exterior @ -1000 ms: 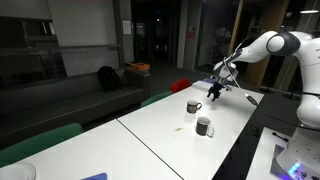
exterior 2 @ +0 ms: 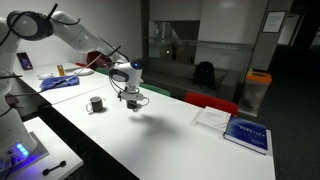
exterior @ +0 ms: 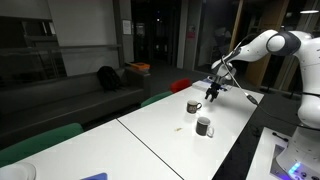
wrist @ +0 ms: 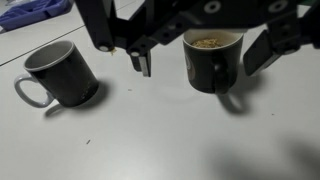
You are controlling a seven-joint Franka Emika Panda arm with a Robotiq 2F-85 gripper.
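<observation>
A dark mug with brown contents [wrist: 205,72] stands upright in the wrist view, below my gripper. The fingers are open, with one finger on each side of that mug's image and no visible grip on it. Another dark mug, with a white inside and a pale handle [wrist: 40,96], stands to the left. In exterior view 1 the two mugs appear as a farther mug [exterior: 192,107] and a nearer mug [exterior: 203,127], with the gripper [exterior: 212,95] beyond them. From exterior view 2, one mug [exterior 2: 97,104] shows left of the gripper [exterior 2: 133,102].
The white table [exterior: 150,145] has wide free room. A blue tray [wrist: 35,10] lies at the wrist view's upper left. Papers [exterior 2: 212,118] and a blue book [exterior 2: 246,133] lie at the table's far end in exterior view 2. Red [exterior 2: 191,101] and green chairs stand alongside.
The arm shows at most a slight shift over the last second. Both mugs stay where they were.
</observation>
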